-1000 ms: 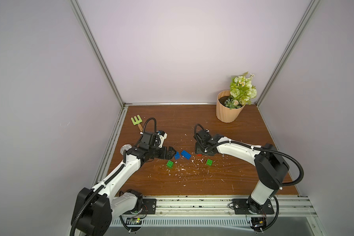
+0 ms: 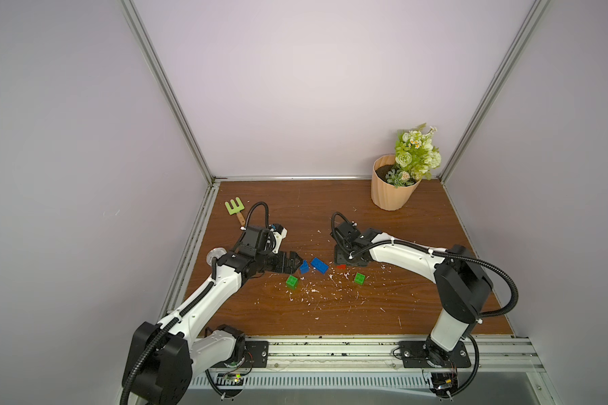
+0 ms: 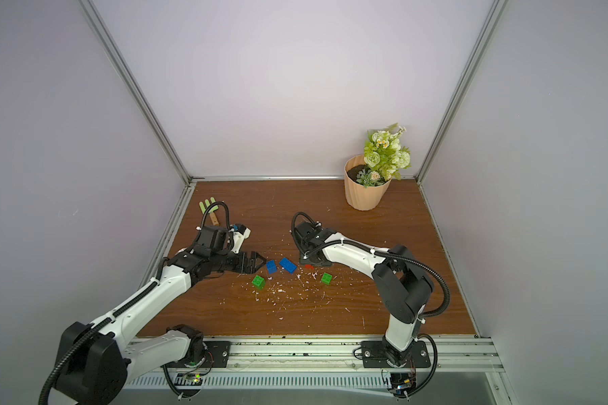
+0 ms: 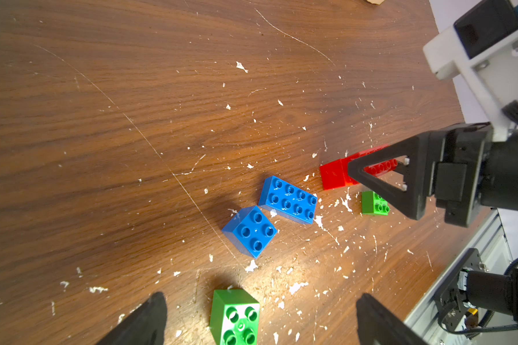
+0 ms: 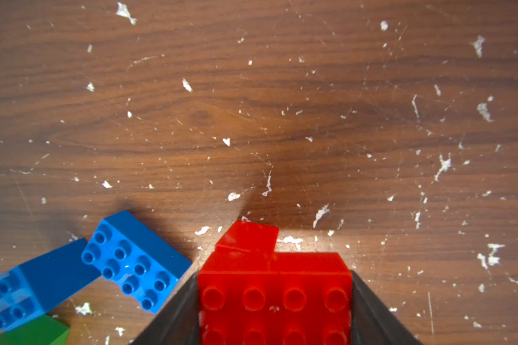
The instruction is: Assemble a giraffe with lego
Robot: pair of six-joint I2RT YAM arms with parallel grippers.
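My right gripper is shut on a red studded brick (image 5: 275, 261), one finger on each side. A smaller red block (image 5: 250, 234) extends beyond it; I cannot tell how the two join. In the left wrist view, the red block (image 4: 331, 174) shows beside my right fingers (image 4: 385, 192). My left gripper (image 2: 299, 262) is open, its blurred fingers (image 4: 138, 322) wide apart and nothing held. On the table lie a square blue brick (image 4: 251, 231), a longer blue brick (image 4: 288, 199) and two green bricks, one nearer (image 4: 234, 316) and one farther right (image 4: 375, 203).
A flower pot (image 2: 390, 192) stands at the back right. A green toy fork (image 2: 235, 206) lies at the back left, and a clear round object (image 2: 216, 254) sits behind the left arm. White flecks dot the wood. The table's back middle and front are clear.
The right arm has shifted very slightly left with its gripper. The left arm and the loose bricks look unmoved.
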